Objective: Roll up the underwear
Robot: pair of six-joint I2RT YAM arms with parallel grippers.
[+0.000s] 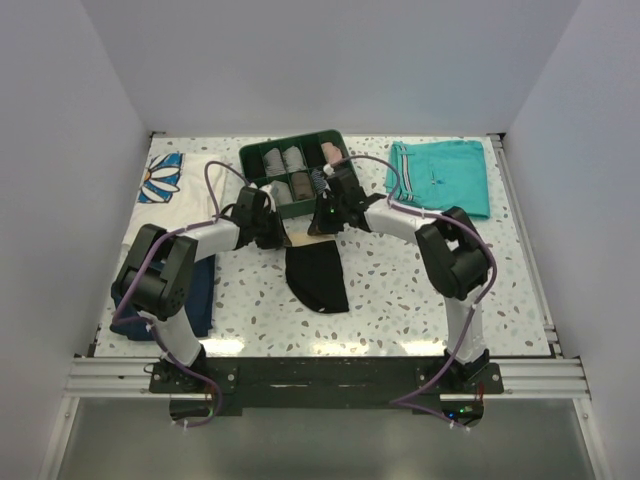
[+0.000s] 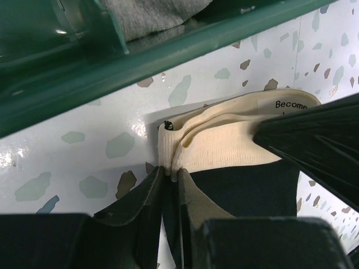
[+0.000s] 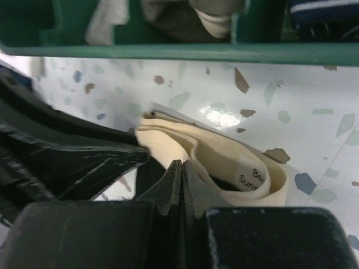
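Observation:
The black underwear (image 1: 317,278) lies flat on the speckled table, its cream waistband (image 2: 224,147) folded over at the far edge. At the band's left end, my left gripper is shut on the cream cloth. My right gripper is shut at the band, its tips over the folded cream cloth. Nothing shows clearly between them. Further right in the right wrist view the waistband (image 3: 276,185) bows open in a loop. The arms hide part of the band in the top view.
Just beyond the waistband stands a green divided box (image 1: 297,210) with rolled clothes in it. Teal cloth (image 1: 455,175) lies at the back right, a white flowered cloth (image 1: 195,195) and dark blue cloth (image 1: 200,290) at the left. The table's right front is clear.

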